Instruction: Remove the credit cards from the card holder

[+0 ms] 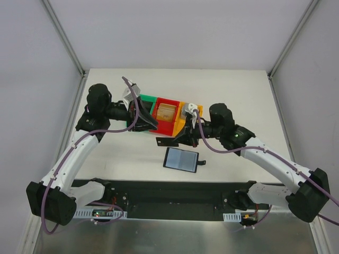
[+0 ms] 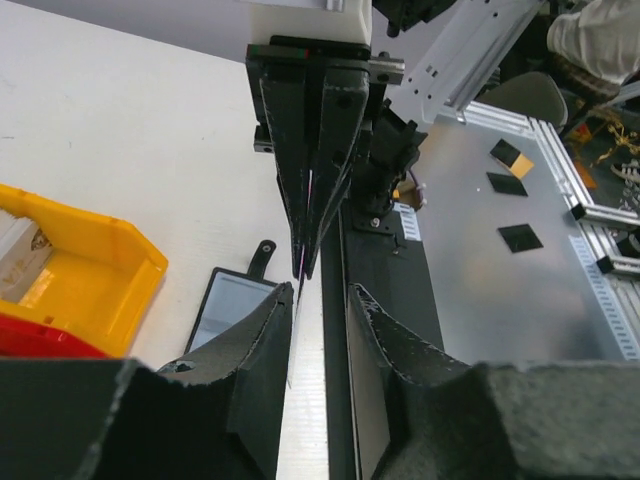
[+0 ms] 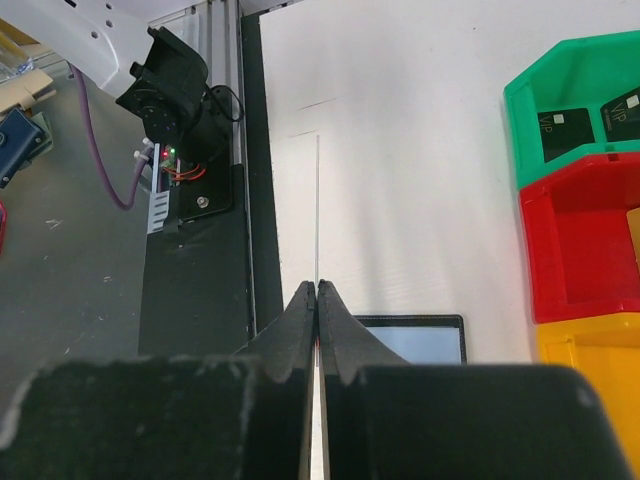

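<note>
The black card holder [image 1: 181, 159] lies on the table with its pale panel up and a strap at its right. Above its far edge, my right gripper [image 1: 179, 140] is shut on a thin black card [image 1: 166, 142] that sticks out to the left. The card [image 3: 317, 205] shows edge-on in the right wrist view, gripped between the fingertips. Close by on the far left side of the card, my left gripper is part open. In the left wrist view the card's edge [image 2: 295, 335] lines up with the gap between its fingers, but nothing shows gripped there.
Behind the grippers stand a green bin [image 3: 545, 95] with black VIP cards [image 3: 566, 132] in it, a red bin [image 1: 167, 100], and a yellow bin [image 2: 125, 290]. Bare table [image 1: 228, 84] lies behind the bins and at both sides.
</note>
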